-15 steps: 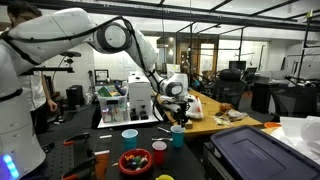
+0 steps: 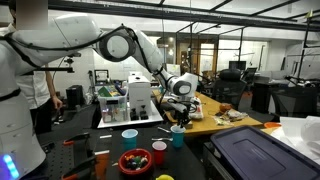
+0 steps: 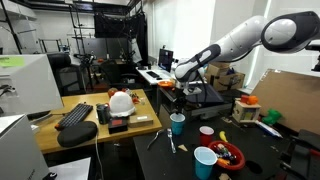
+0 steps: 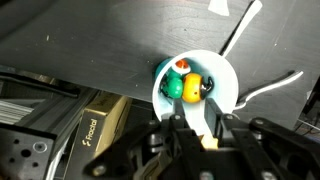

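My gripper [image 2: 181, 121] points down just above a blue cup [image 2: 178, 139]. In exterior view 2 the same cup [image 3: 177, 126] stands upright on the dark table, below the gripper [image 3: 182, 98]. From the wrist, the cup's white inside [image 4: 225, 75] holds small green, orange, yellow and dark things [image 4: 192, 87]. The dark fingers [image 4: 178, 108] of the gripper overlap the cup's near side and stand close together. White shows between them; whether that is a held thing or the cup's inside cannot be told.
Utensils [image 4: 268, 90] lie beside the cup. A red bowl [image 2: 135, 171] of mixed small things, a red mug [image 2: 159, 157] and another blue cup [image 2: 130, 142] stand nearer. A big dark lidded bin [image 2: 268, 160] lies right. The wooden desk [image 3: 75, 101] holds clutter behind.
The arm's wrist and forearm have shifted a little to the right, and the hand is now over the blue cup. The cups and bowl have kept their places.
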